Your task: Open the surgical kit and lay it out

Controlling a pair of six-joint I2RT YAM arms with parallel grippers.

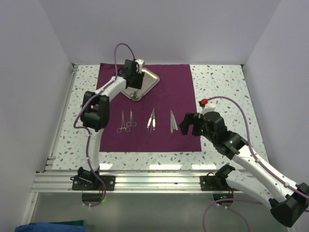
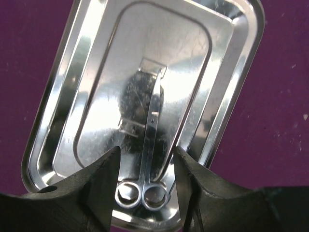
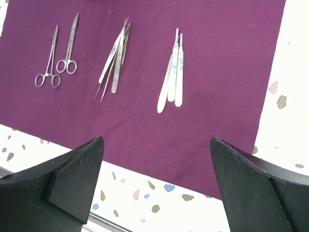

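A steel tray (image 1: 149, 82) sits at the upper left of the purple cloth. Inside it lies one pair of scissors (image 2: 150, 135), rings toward my left gripper, which hangs open over that end with nothing gripped. On the cloth below, two ringed instruments (image 3: 70, 43), a group of tweezers (image 3: 117, 58) and several scalpel handles (image 3: 179, 79) are laid in separate groups. My right gripper (image 1: 188, 123) is open and empty, above the cloth's right part.
The purple cloth (image 1: 174, 87) has bare room at upper right and along the bottom. Speckled table surface (image 1: 227, 82) surrounds it. Walls border the back and sides.
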